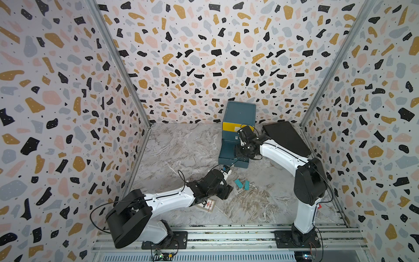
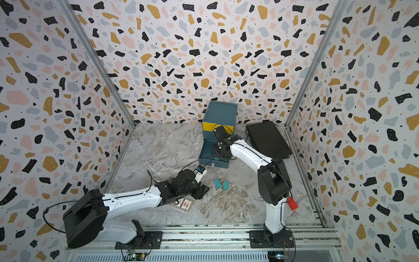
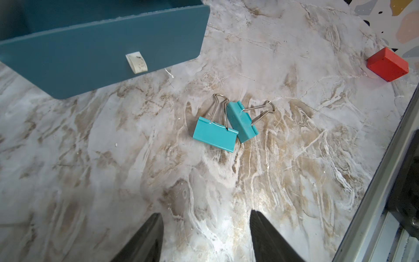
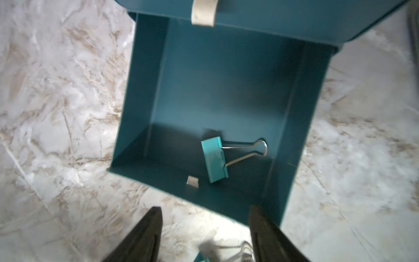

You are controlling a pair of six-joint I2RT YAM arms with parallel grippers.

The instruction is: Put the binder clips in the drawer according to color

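Observation:
Two teal binder clips, one [image 3: 214,134] facing the camera and one [image 3: 242,122] leaning against its end, lie on the table in front of the drawer. A third teal clip [image 4: 214,159] rests inside the pulled-out lower drawer [image 4: 222,87], near its front wall. My left gripper is open above the table on the near side of the two clips, nothing between its fingers. Over the drawer, my right gripper stands with its fingers apart and empty, the drawer's front edge beyond the fingertips.
The cabinet's yellow-fronted upper drawer [image 2: 217,127] sits above the lower one. A black case [image 2: 268,139] stands right of the cabinet. A red block [image 3: 387,64] lies far right, and a card with a red mark [image 2: 182,204] is beneath my left arm. The left of the table is clear.

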